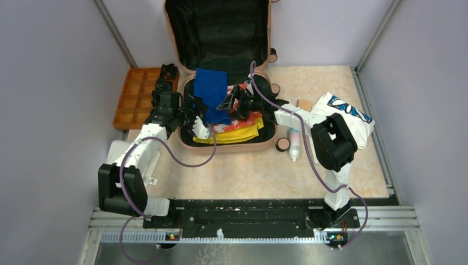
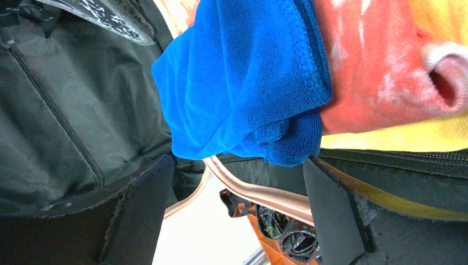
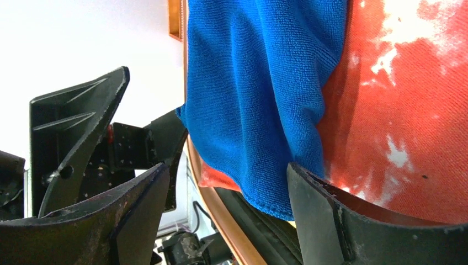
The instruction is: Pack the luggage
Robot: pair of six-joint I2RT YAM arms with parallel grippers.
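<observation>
In the open suitcase (image 1: 226,148), a blue cloth (image 1: 209,91) lies over a red-and-white patterned garment (image 1: 254,118), with yellow cloth (image 1: 243,132) beneath. My left gripper is open over the left side, the blue cloth's edge at its fingertips. My right gripper has its fingers apart over the blue cloth's edge on the red garment; the cloth lies between and beyond the fingertips, and whether they touch it is unclear.
An orange organizer tray (image 1: 132,94) with dark rolled items stands left. A white cloth (image 1: 347,121), a bottle (image 1: 294,149) and a small round jar (image 1: 282,144) lie right. The table front is clear.
</observation>
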